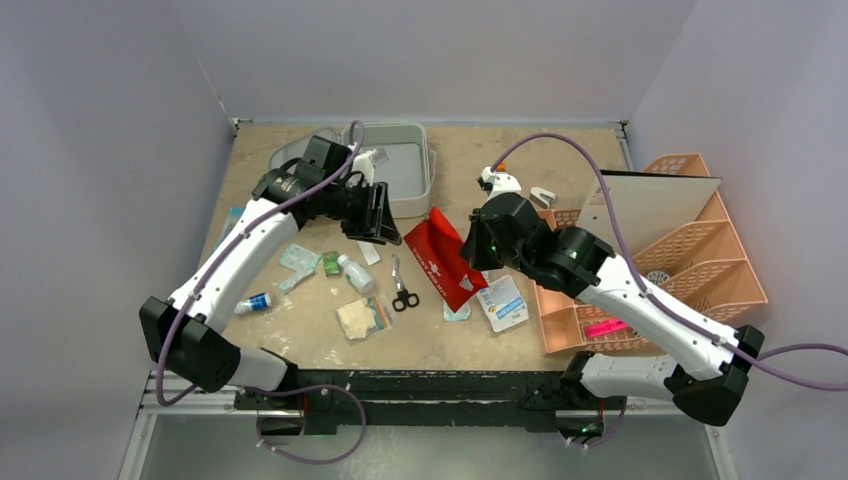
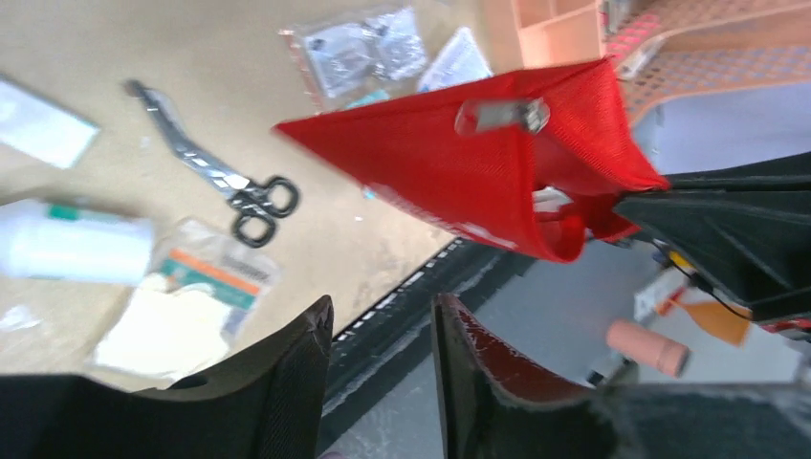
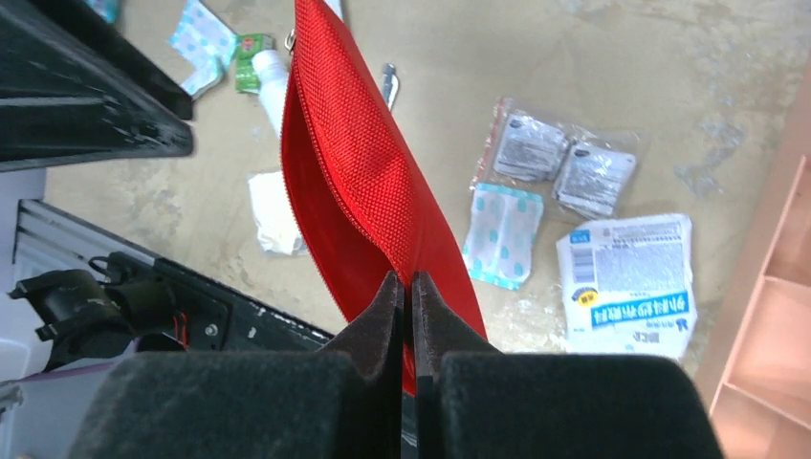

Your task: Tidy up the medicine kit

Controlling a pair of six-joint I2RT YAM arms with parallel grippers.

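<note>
The red first aid pouch [image 1: 444,262] hangs tilted over the middle of the table, its mouth parted in the left wrist view. My right gripper is shut on a thin fold of its red fabric [image 3: 359,143]. Apart from the pouch, to its left, my left gripper stands open and empty. Below lie scissors [image 2: 225,177], a white bottle [image 1: 356,273], a bag with white contents [image 1: 355,319] and a white packet with a blue label [image 3: 629,285]. A patterned blue packet [image 3: 503,234] and two clear-wrapped packets [image 3: 564,158] lie nearby.
An orange organizer [image 1: 560,330] with a white board [image 1: 640,215] stands at the right. The open grey box [image 1: 424,180] is at the back. A blue-and-white bottle [image 1: 254,303] and a green packet [image 1: 331,264] lie at left.
</note>
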